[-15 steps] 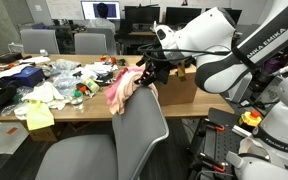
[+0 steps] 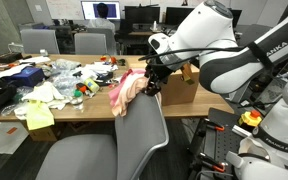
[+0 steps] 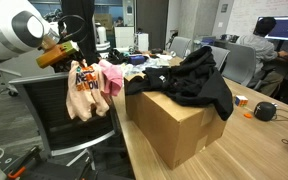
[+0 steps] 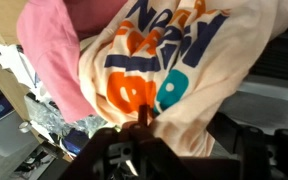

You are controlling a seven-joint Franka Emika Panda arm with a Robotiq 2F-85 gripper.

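A light pink cloth with orange and navy lettering point(image 4: 134, 90) drapes over the top of the grey chair back point(image 2: 142, 130); in exterior view 2 it hangs down the chair's dark side point(image 3: 86, 98). A deeper pink part point(image 4: 56, 50) shows at the left of the wrist view. My gripper point(image 2: 152, 87) is at the cloth, by the chair's top edge. The dark fingers point(image 4: 134, 150) stand apart in the wrist view, with bunched cloth between them. Whether they press on it is hard to see.
Behind the chair, a long table point(image 2: 94, 108) carries several clothes and small items. A cardboard box point(image 3: 179, 125) topped with black cloth point(image 3: 196, 80) stands close by. Other grey chairs point(image 2: 91, 44) stand farther back.
My gripper has shifted only slightly at the chair's top edge. The cloth stays draped there, with little visible change.
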